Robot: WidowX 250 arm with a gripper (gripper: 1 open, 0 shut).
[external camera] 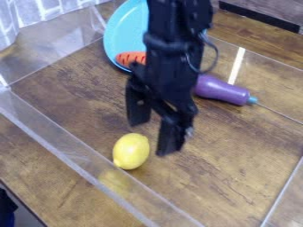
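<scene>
My dark gripper (158,123) is open and hangs just above and to the right of a yellow lemon (130,152), which lies on the wooden surface in the lower middle. An orange carrot (129,58) lies on a blue plate (117,32) at the back, partly hidden by the arm. A purple eggplant (221,89) lies to the right, partly behind the gripper.
A clear plastic edge (71,155) runs diagonally along the left, close to the lemon. The wooden surface at lower right is bare.
</scene>
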